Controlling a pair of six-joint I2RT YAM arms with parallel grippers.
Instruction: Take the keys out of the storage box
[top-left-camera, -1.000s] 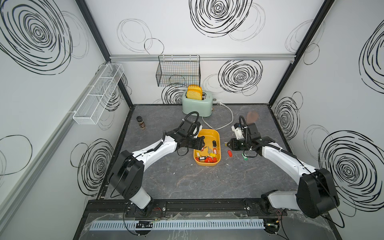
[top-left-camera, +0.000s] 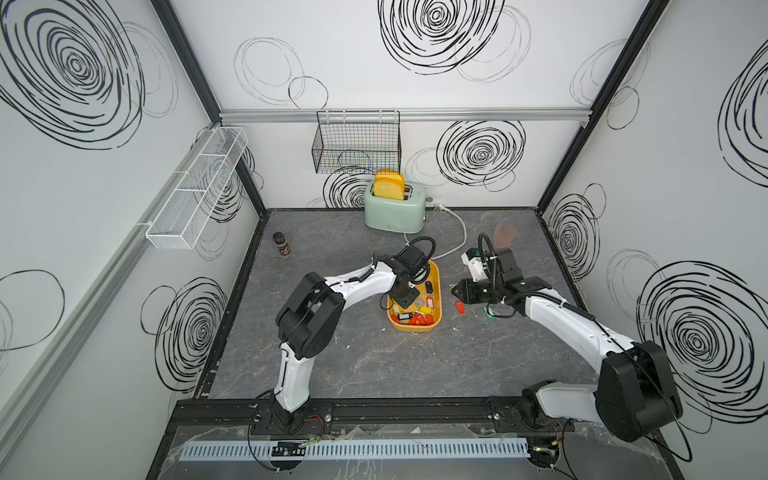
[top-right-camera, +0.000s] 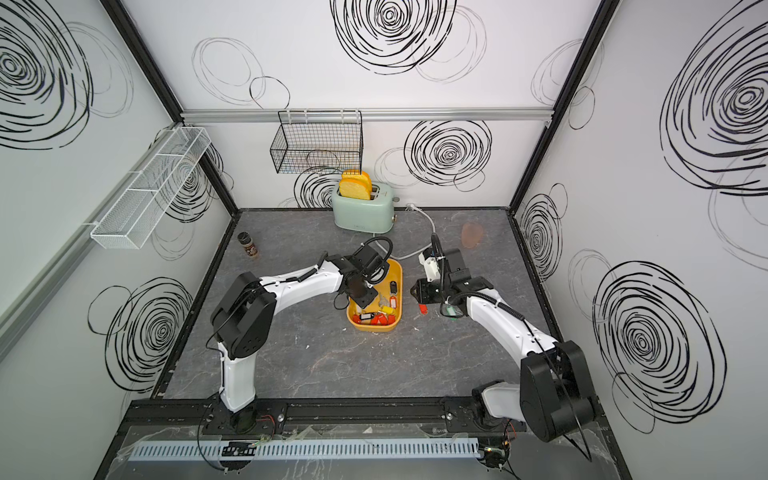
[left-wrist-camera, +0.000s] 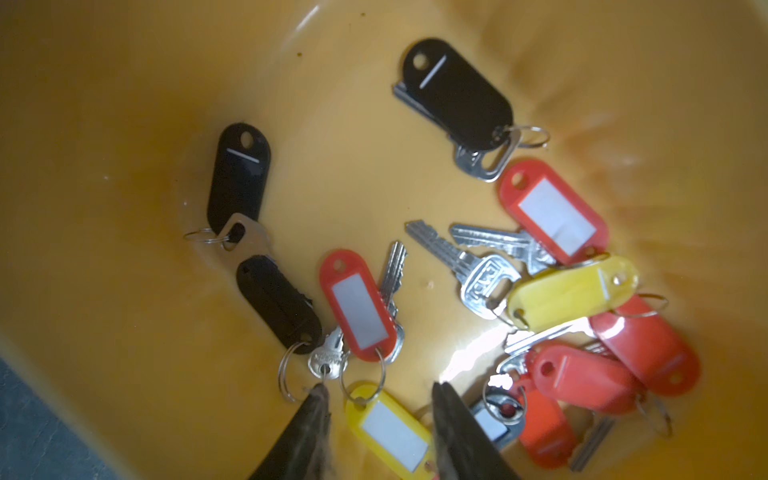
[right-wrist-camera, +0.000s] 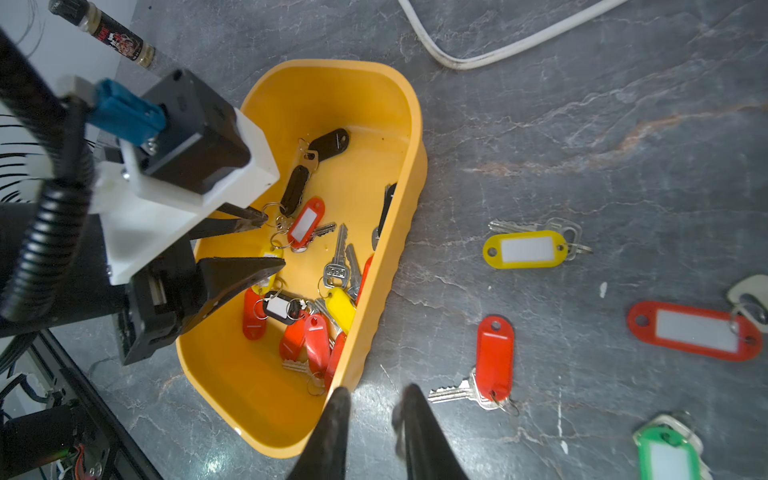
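Note:
The yellow storage box (right-wrist-camera: 397, 264) holds several keys with coloured tags, among them a red-tagged key (left-wrist-camera: 358, 304), a black tag (left-wrist-camera: 456, 94) and yellow tags. Inside the box, my left gripper points down with its fingers apart. A yellow tag (left-wrist-camera: 389, 432) shows between and beyond those fingers; whether they touch it I cannot tell. Right of the box, my right gripper hangs over the table, its fingertips a little apart and nothing between them. Outside on the table lie a red-tagged key (right-wrist-camera: 494, 356), a yellow-tagged key (right-wrist-camera: 524, 249) and a green tag (right-wrist-camera: 669, 460).
A green toaster (top-left-camera: 395, 209) with bread stands behind the box, its white cord (right-wrist-camera: 480, 57) running across the table. A spice jar (top-left-camera: 281, 244) is at the far left. Another red tag (right-wrist-camera: 696, 329) lies at the right. The front table area is clear.
My left arm has swung right, carrying its gripper from the box's left rim to over its inside. The right arm has hardly moved.

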